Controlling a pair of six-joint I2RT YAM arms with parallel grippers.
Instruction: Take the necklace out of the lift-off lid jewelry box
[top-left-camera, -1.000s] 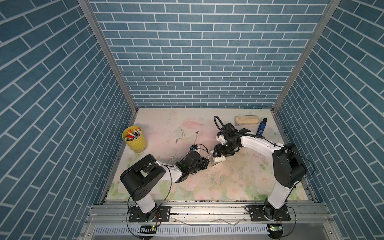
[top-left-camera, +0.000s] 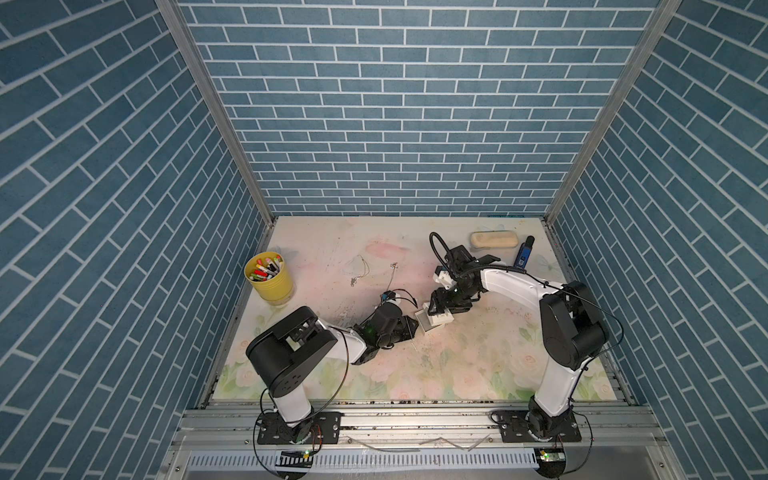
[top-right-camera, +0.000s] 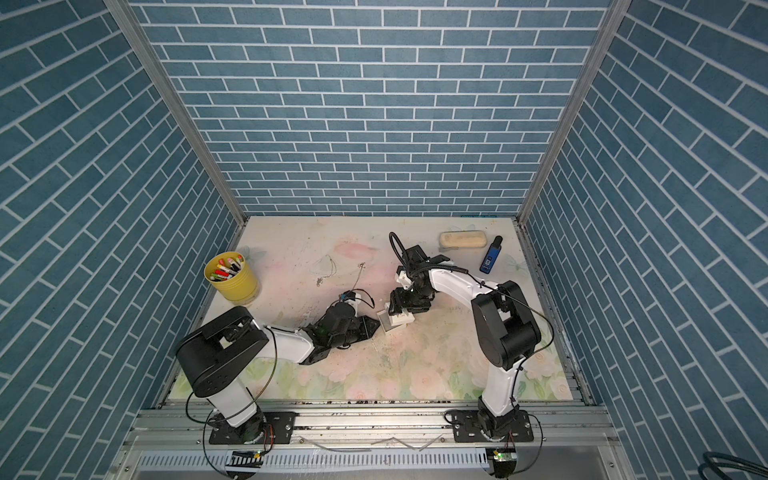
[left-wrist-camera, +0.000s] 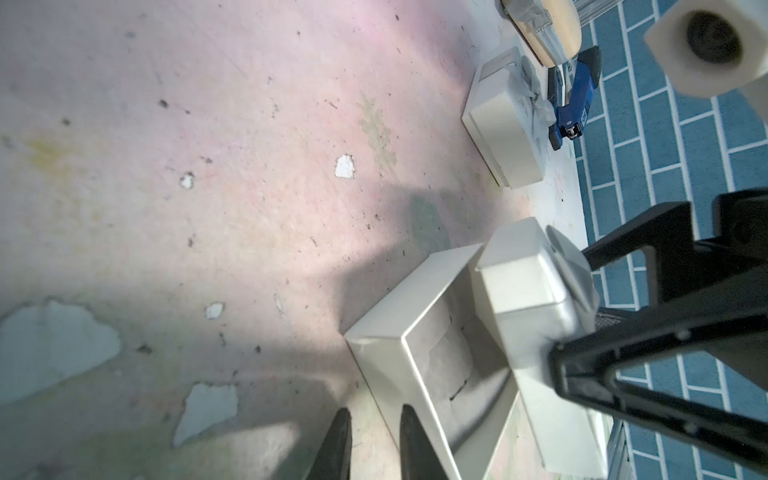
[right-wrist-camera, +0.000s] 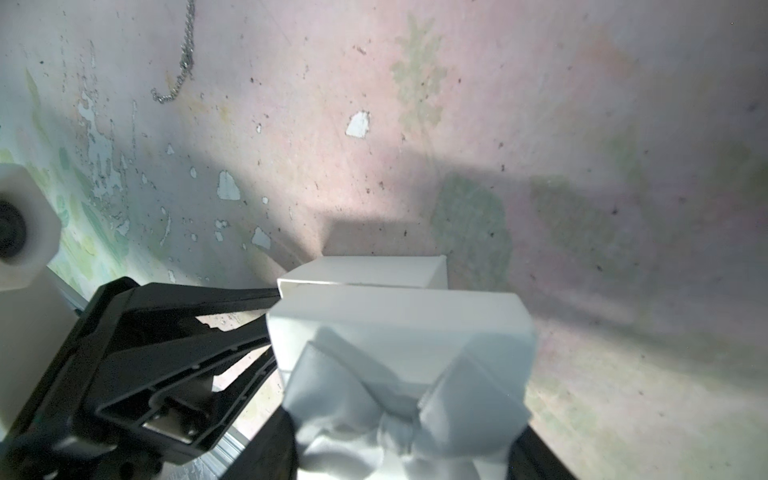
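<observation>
The white open jewelry box base (left-wrist-camera: 376, 360) stands on the table, its grey insert (left-wrist-camera: 448, 368) visible. My left gripper is on the base's side, shut on it. In the right wrist view my right gripper has the white bow-topped lid (right-wrist-camera: 400, 328) between its fingers, held over the base, partly overlapping it. Silver chains, likely necklaces, lie on the table behind the left gripper in the top views: one (top-left-camera: 353, 281) at left, another (top-left-camera: 393, 265) further right. A chain (right-wrist-camera: 184, 60) also shows in the right wrist view.
A yellow pen cup (top-left-camera: 272, 284) stands at left. A beige case (top-left-camera: 493, 239) and a blue stapler (top-left-camera: 524, 254) lie at back right. Another white bow-topped box (left-wrist-camera: 504, 124) sits beyond the base. The back left and front middle of the table are clear.
My right gripper with the lid has shifted slightly over the last second, remaining over the base. The left arm is nearly unchanged.
</observation>
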